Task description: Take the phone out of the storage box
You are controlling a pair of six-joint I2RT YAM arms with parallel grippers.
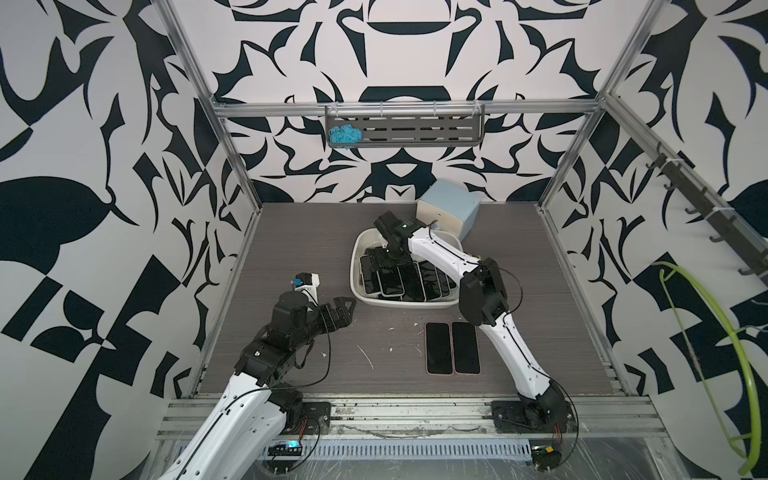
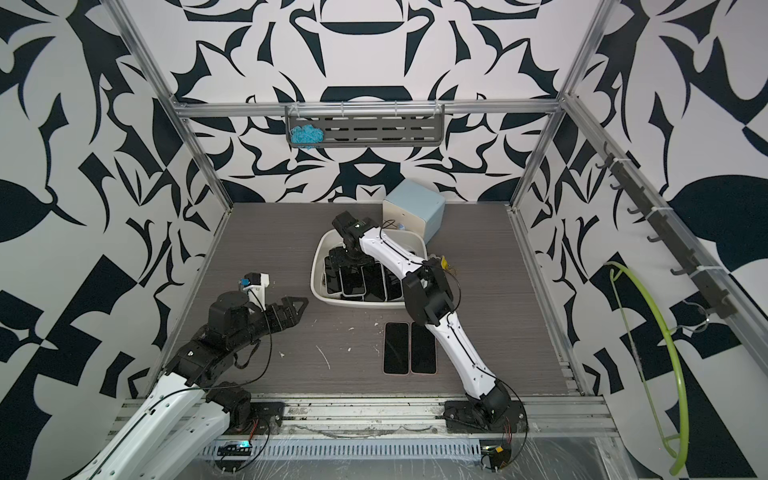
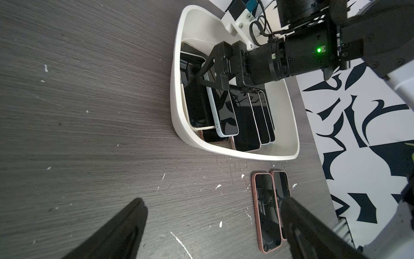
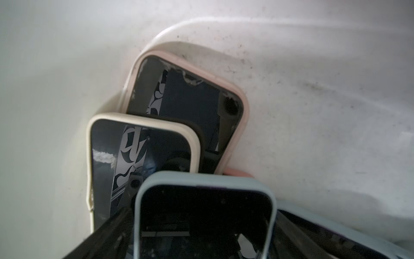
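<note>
The white storage box [image 3: 176, 101] stands mid-table and holds several black-screened phones. Among them, a phone in a light blue case [image 4: 207, 179] lies on top. Inside the box, my right gripper has one finger [image 4: 105, 239] on each side of this phone, near its long edges. Whether the pads press on it is too blurred to tell. Cream-cased [image 4: 194, 142] and pink-cased [image 4: 243, 108] phones lie partly under it. Left of the box, my left gripper is open above bare table, nothing between its fingers.
On the table in front of the box, two pink-edged phones [image 1: 438, 349] lie side by side. A pale blue box [image 1: 453, 206] stands close behind the storage box. The box's rim surrounds my right gripper. Much of the table's left side is bare.
</note>
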